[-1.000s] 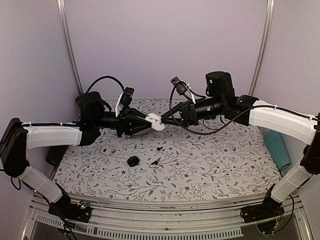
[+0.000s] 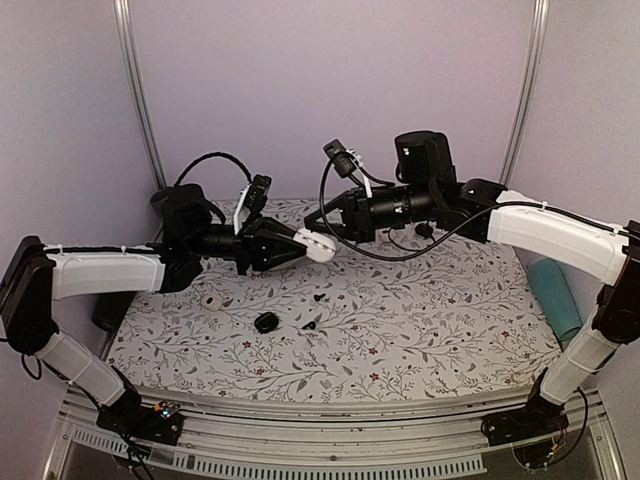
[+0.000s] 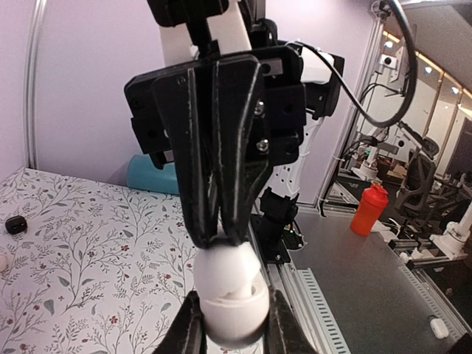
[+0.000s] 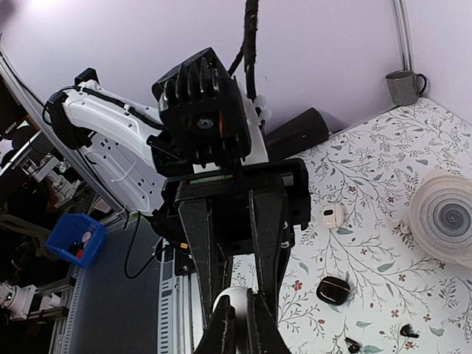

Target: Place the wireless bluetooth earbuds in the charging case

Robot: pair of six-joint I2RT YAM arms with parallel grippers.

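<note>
The white charging case [image 2: 318,247] is held in the air between the two arms. In the left wrist view my left gripper is shut on the case [image 3: 232,310], which stands upright toward the other gripper. My right gripper [image 2: 312,222] reaches in from the right; its fingertips [image 3: 234,228] are shut at the top of the white piece. Whether they hold an earbud or the lid is hard to tell, as the fingers hide it. In the right wrist view, the right fingers cover much of the case.
Below lie a black case [image 2: 266,322], small dark pieces [image 4: 409,331] and a small white box [image 4: 333,215]. A round translucent lid [image 4: 450,217] and grey mug [image 4: 402,88] stand farther back. The front and right of the patterned table are clear.
My right gripper and wrist have shifted up and to the left toward the case. The left arm and the case have barely moved.
</note>
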